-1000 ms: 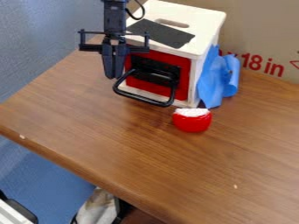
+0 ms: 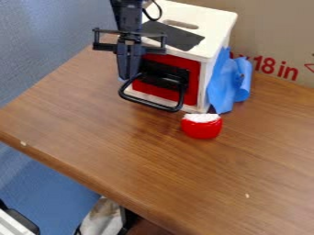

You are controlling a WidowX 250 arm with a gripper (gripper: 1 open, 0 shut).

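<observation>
My black gripper (image 2: 128, 64) hangs at the left front corner of a white box (image 2: 208, 27) with a red front panel (image 2: 157, 91) and a black rectangular handle frame (image 2: 152, 104). The gripper's lower end is in front of the panel's upper left; whether it is open or shut is unclear. A round red object with a white top (image 2: 203, 128) rests on the wooden table at the box's front right.
A blue crumpled item (image 2: 230, 84) lies against the box's right side, with a cardboard sheet (image 2: 276, 37) behind. The table's left and front (image 2: 147, 174) are bare; its left edge drops to a blue floor.
The gripper moved slightly right toward the box's front over the last second. The box and red object look unchanged.
</observation>
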